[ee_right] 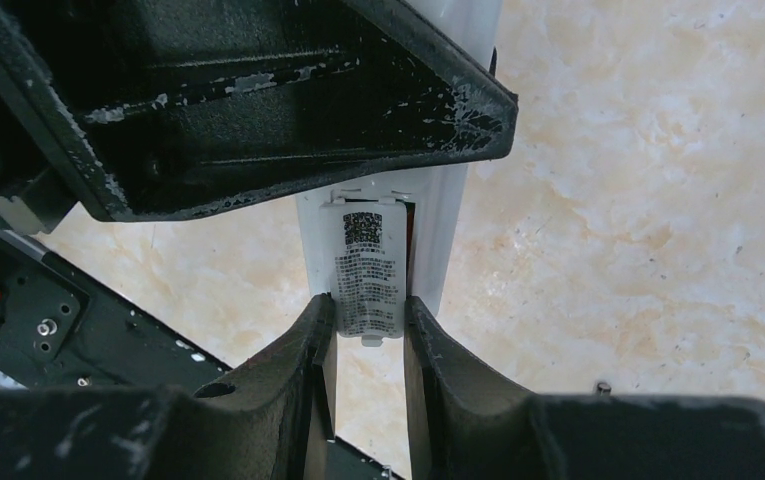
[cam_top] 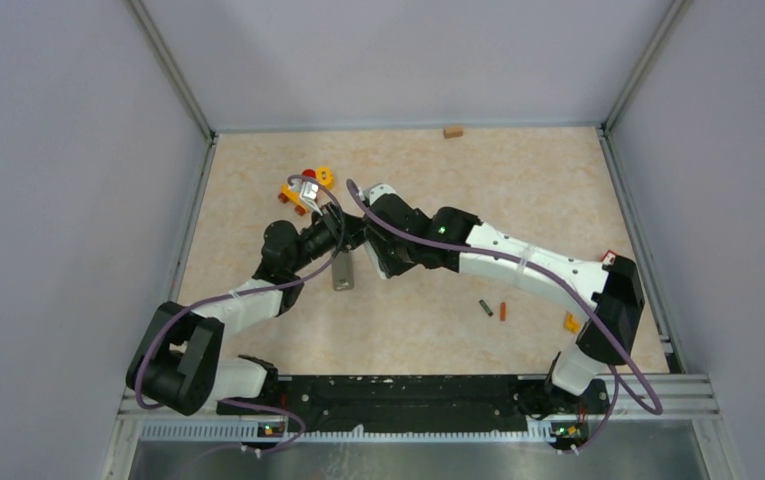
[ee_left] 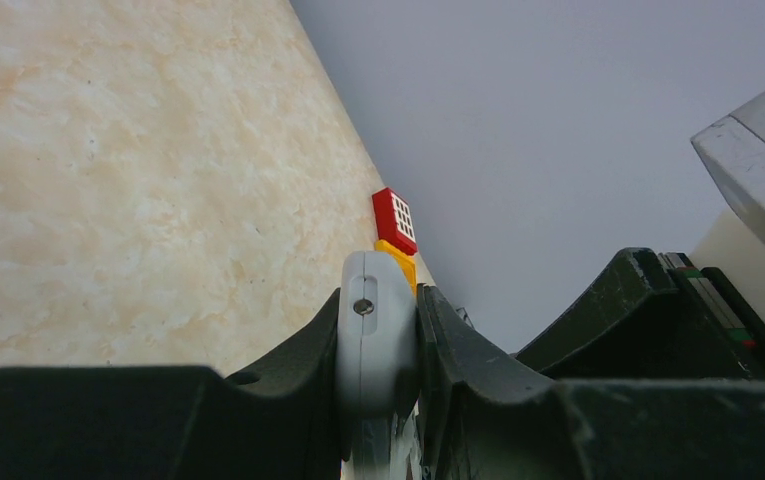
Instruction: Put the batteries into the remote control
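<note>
The white remote (ee_left: 376,330) is clamped in my left gripper (cam_top: 358,230), held up above the table. In the right wrist view its back faces the camera, with the battery cover (ee_right: 366,265) over the compartment and a narrow dark gap at the cover's right side. My right gripper is shut on that cover. A green battery (cam_top: 486,307) and an orange battery (cam_top: 502,311) lie on the table at the lower right.
A grey metal piece (cam_top: 343,275) lies under the arms. Toys (cam_top: 323,175) stand behind the left arm, a block (cam_top: 453,131) at the back, red and yellow items (cam_top: 571,322) at the right edge.
</note>
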